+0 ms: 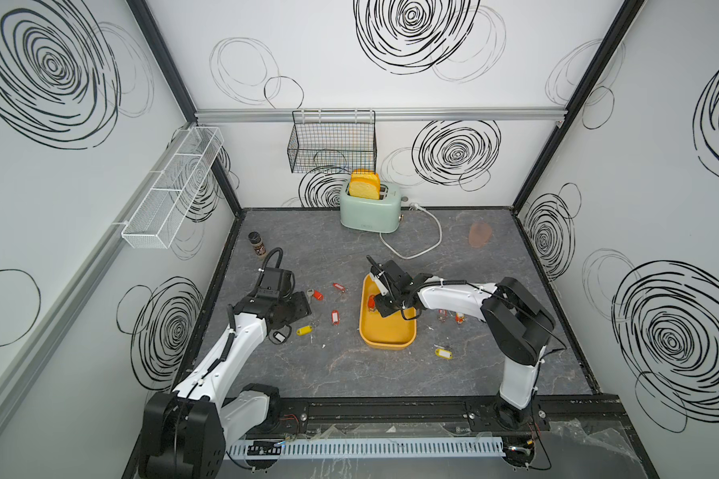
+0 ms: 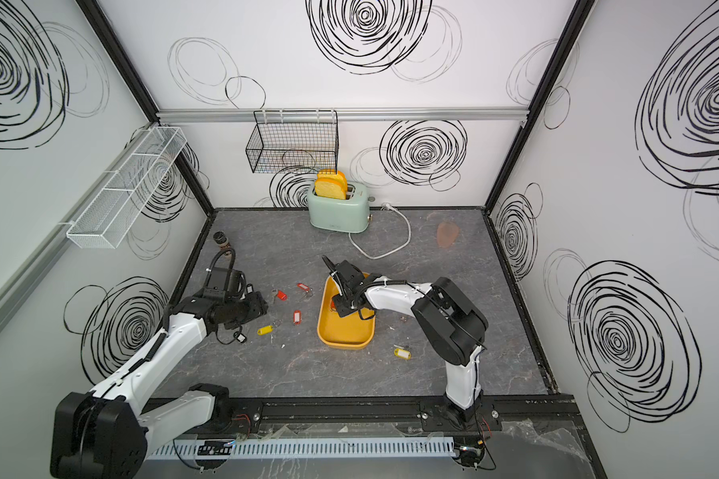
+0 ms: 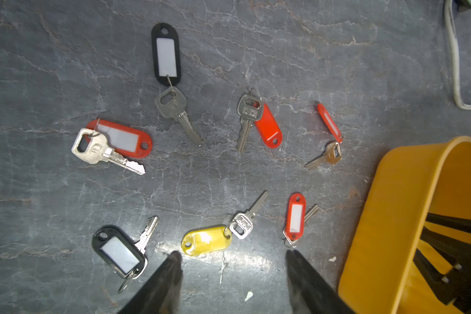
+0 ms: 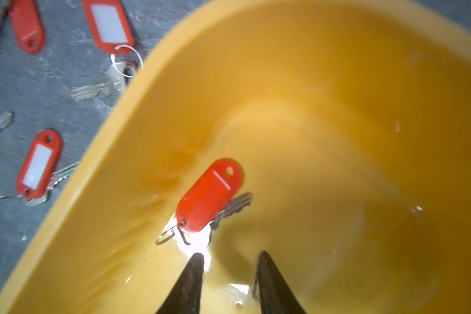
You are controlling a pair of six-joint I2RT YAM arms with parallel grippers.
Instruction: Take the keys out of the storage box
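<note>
A key with a red tag (image 4: 206, 198) lies on the floor of the yellow storage box (image 1: 387, 343), near one wall. Just short of it in the right wrist view, my right gripper is open inside the box, its fingers apart with nothing between them. My left gripper hovers over the table left of the box, its fingers apart and empty. Below it lie loose keys: one with a yellow tag (image 3: 206, 240), one with a black tag (image 3: 119, 254), another black tag (image 3: 166, 56) and several red ones.
Right of the box lies another yellow-tagged key (image 1: 443, 353). A green toaster (image 1: 370, 209) with its cord stands at the back wall, and a dark jar (image 1: 256, 242) at the back left. The table's front strip is mostly clear.
</note>
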